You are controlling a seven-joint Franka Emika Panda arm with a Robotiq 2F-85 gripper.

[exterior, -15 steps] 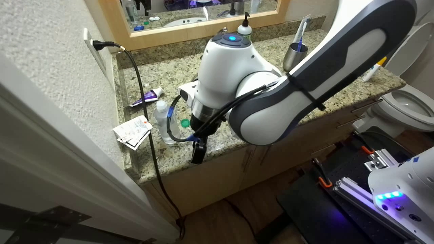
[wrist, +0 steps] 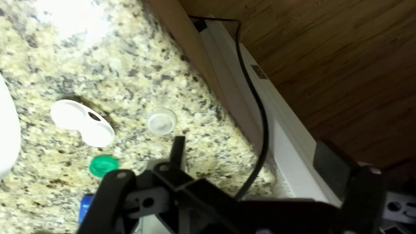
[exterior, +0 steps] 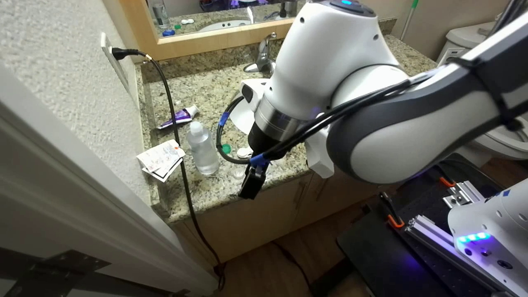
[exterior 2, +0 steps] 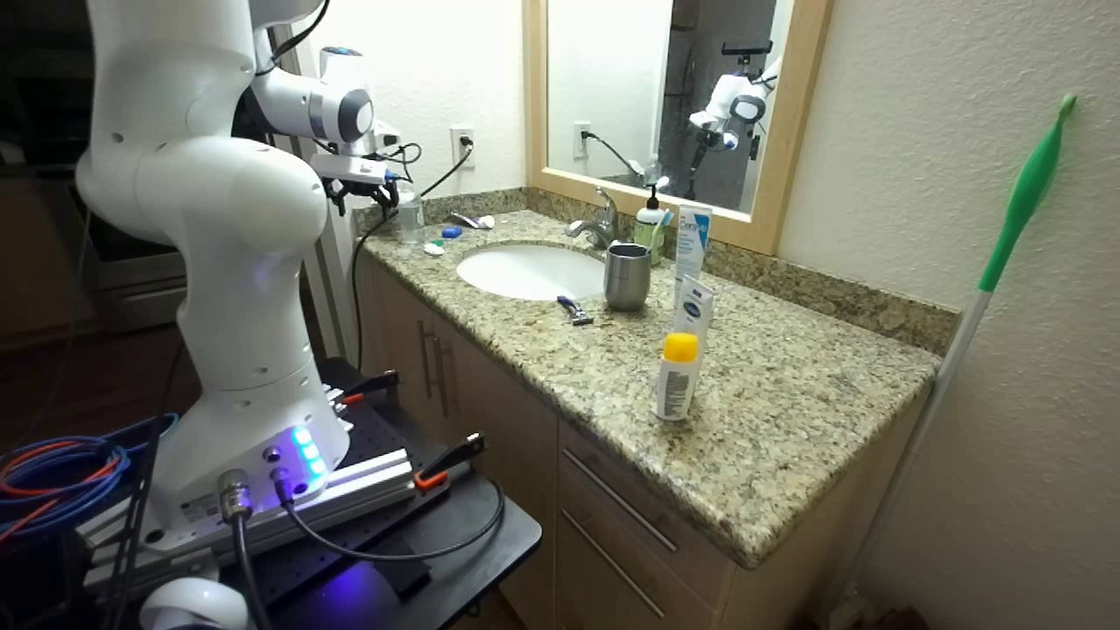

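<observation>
My gripper is open, its two fingers wide apart with nothing held between them. It hangs above the counter's front edge, near the clear bottle (exterior: 203, 151). On the granite in the wrist view lie a white contact lens case (wrist: 97, 134), a small round whitish cap (wrist: 161, 121) and a green cap (wrist: 103, 165). The whitish cap sits closest to the left finger (wrist: 178, 151). A blue object (wrist: 85, 206) is partly cut off behind the gripper's body. In exterior view 1, the arm covers much of the sink.
A black cable (exterior: 174, 119) runs from the outlet down past the counter. Papers (exterior: 162, 158) and a purple tube (exterior: 181, 116) lie by the wall. Further along stand a metal cup (exterior 2: 626, 278), a razor (exterior 2: 574, 310) and a yellow-capped bottle (exterior 2: 675, 378).
In exterior view 1 the arm has swung up and to the right, and its gripper has shifted slightly right. The white case shows now, while the metal cup and soap bottle are hidden.
</observation>
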